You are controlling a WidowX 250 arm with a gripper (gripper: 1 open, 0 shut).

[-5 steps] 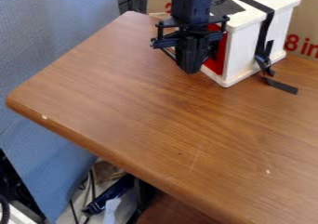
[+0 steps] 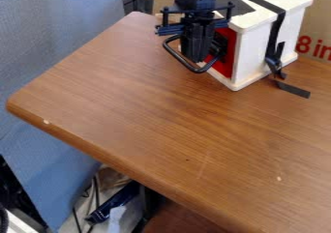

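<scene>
A white box (image 2: 254,52) with a red front panel (image 2: 223,59) and black straps stands at the back right of the wooden table. My black gripper (image 2: 200,49) is at the left side of the box, against or just in front of the red panel. A black loop (image 2: 177,56), possibly a handle, shows beside the gripper. The fingertips are too dark and small to show whether they are open or shut.
The wooden table (image 2: 142,131) is clear at the front and left. A grey-blue partition (image 2: 45,43) runs along the left edge. A cardboard box (image 2: 315,24) is behind at the right, and cables lie below the table.
My gripper has shifted slightly upward and back, and the black loop beside it shows more clearly at the left of the red panel.
</scene>
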